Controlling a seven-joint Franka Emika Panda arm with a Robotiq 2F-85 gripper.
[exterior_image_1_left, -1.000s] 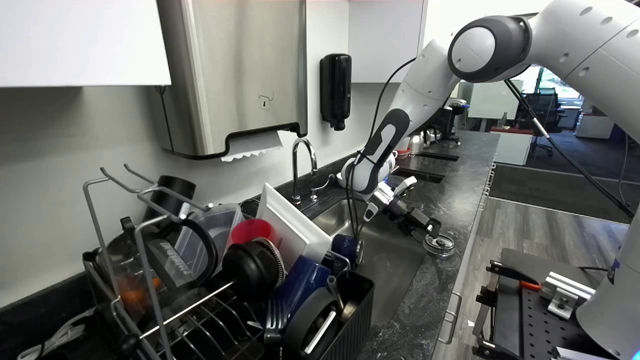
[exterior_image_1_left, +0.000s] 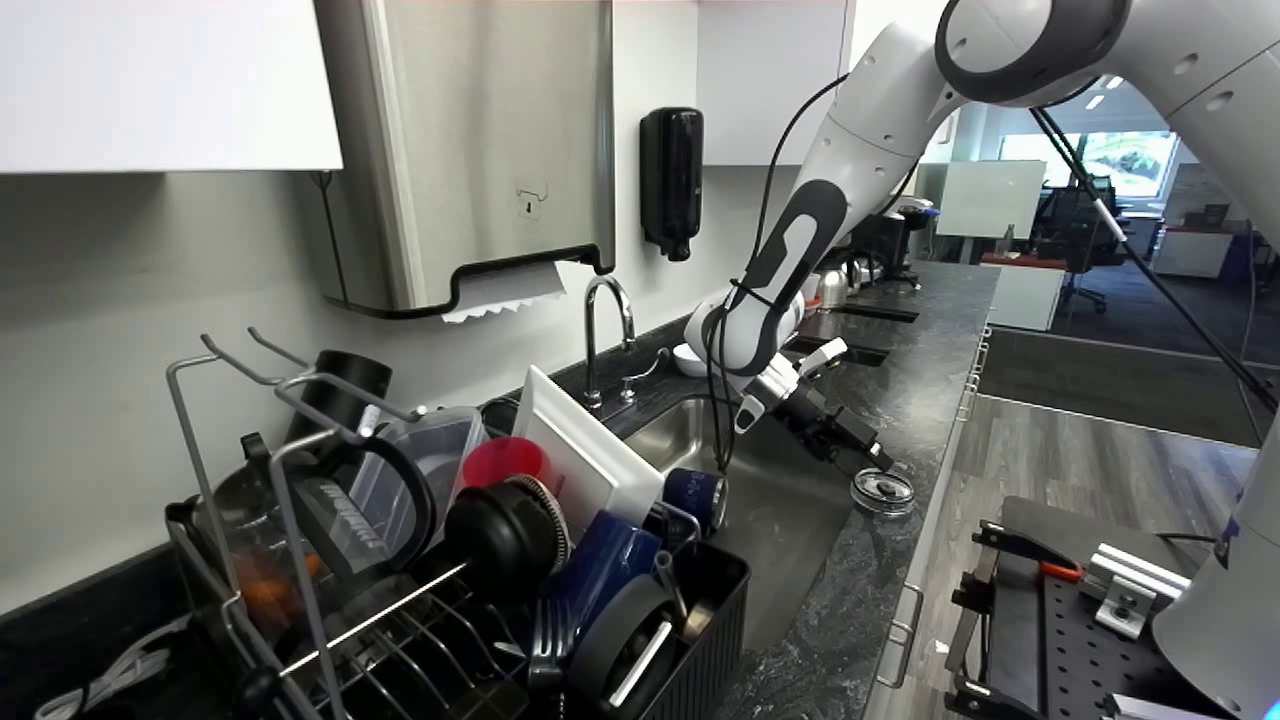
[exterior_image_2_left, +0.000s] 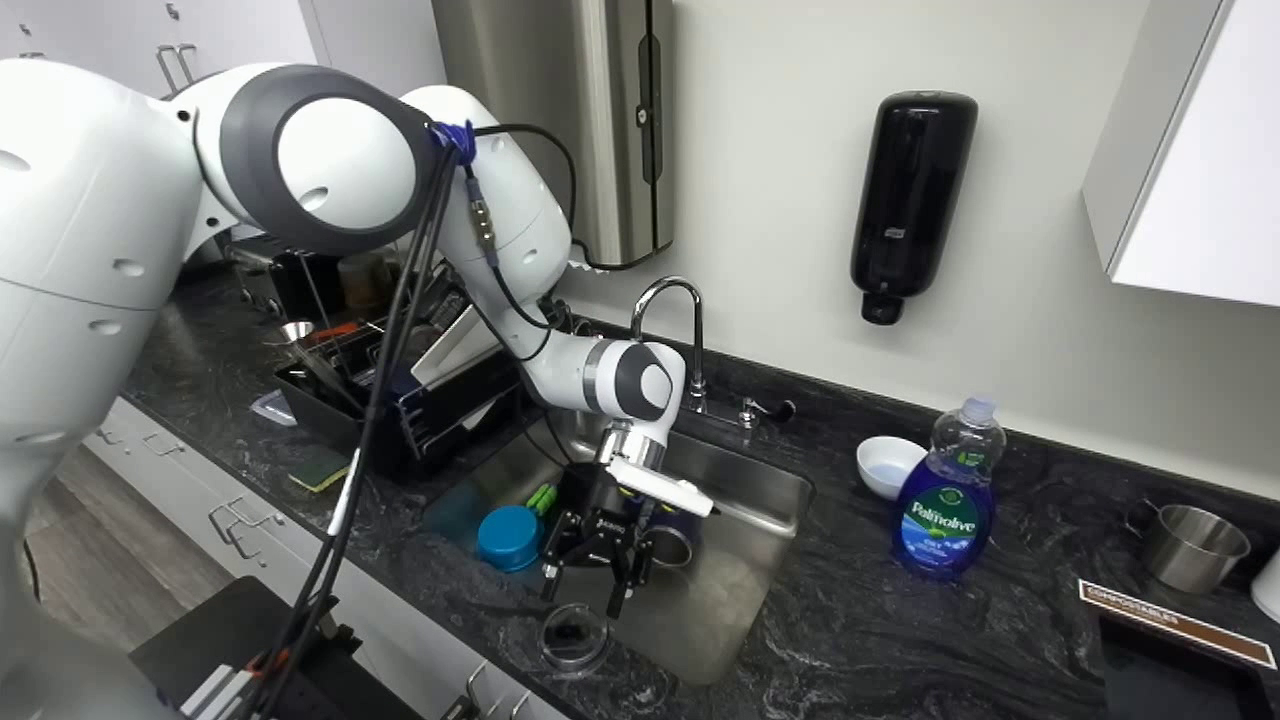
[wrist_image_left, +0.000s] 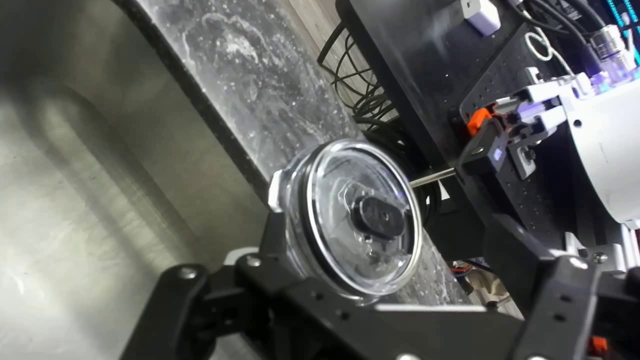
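Note:
A round clear lid with a dark tab (wrist_image_left: 381, 217) rests on the dark counter strip (wrist_image_left: 252, 90) between the sink and the counter's front edge. My gripper (exterior_image_2_left: 584, 593) is open, just on the sink side of the lid. In the wrist view the lid lies between the spread black fingers, with one fingertip close to its sink-side edge; whether they touch, I cannot tell. From exterior view 1, the gripper (exterior_image_1_left: 873, 451) hangs right above and beside the lid.
The sink (exterior_image_1_left: 780, 528) holds a dark blue mug (exterior_image_2_left: 675, 540) and a teal round item (exterior_image_2_left: 509, 536). A crowded dish rack (exterior_image_1_left: 456, 624) stands left of it. A faucet (exterior_image_2_left: 699, 348) rises behind. Dish soap (exterior_image_2_left: 945, 516) and a white bowl (exterior_image_2_left: 889, 466) stand right of the sink.
The arm's elbow has risen, and the gripper has shifted slightly toward the counter's front edge. The lid appears nudged a little the same way.

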